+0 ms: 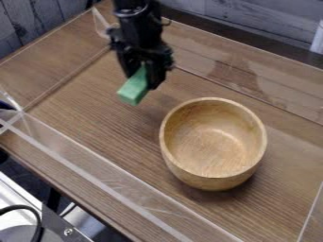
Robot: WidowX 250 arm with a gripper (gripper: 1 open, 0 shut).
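Observation:
My black gripper (144, 66) hangs in the upper middle of the view, shut on a green block (135, 88), which it carries above the wooden surface. A round, light wooden bowl (212, 142) stands to the lower right, apart from the block.
The wooden surface (89, 132) is clear on the left and behind the bowl. A white wall or edge runs along the top right, and a clear rim along the left front. Black cables lie at the lower left.

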